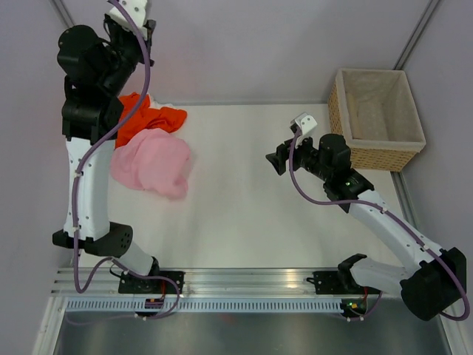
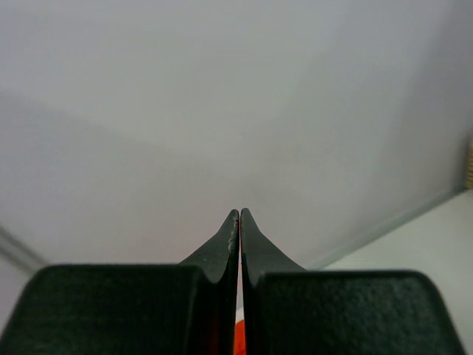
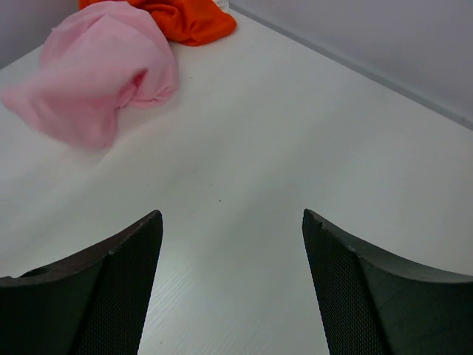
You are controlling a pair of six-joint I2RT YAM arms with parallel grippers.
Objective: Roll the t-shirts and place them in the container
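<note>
The pink t shirt (image 1: 155, 163) is on the left of the table, just in front of the orange t shirt (image 1: 137, 118). In the right wrist view the pink shirt's (image 3: 111, 55) near flap is blurred, and the orange one (image 3: 185, 18) lies behind it. My left gripper is shut, with no cloth showing between its fingertips; it is high at the back left, pointing toward the back wall. A sliver of orange shows beneath its fingers. Over the table's right half, my right gripper is open and empty.
A wicker basket (image 1: 380, 156) with a pale lining stands at the back right. The white table (image 1: 222, 192) is bare across its middle. Grey walls rise behind and at both sides.
</note>
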